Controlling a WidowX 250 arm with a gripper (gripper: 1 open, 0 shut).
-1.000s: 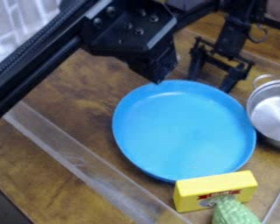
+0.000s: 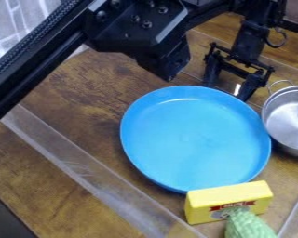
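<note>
The black gripper [image 2: 234, 76] hangs at the back right of the camera view, low over the wooden table behind the blue plate [image 2: 194, 137] and left of the steel pot's rim. Its fingers point down; whether anything is between them is too dark and small to tell, as is how far apart they stand. The large black arm crosses the upper left and middle of the view.
A steel pot [image 2: 289, 120] sits right of the plate. A yellow box [image 2: 226, 199] and a green knobbly object [image 2: 249, 226] lie at the front right. The wooden table [image 2: 59, 149] is bare to the left of the plate.
The gripper and arm have shifted very slightly at the back; the plate, pot, box and green object have not moved.
</note>
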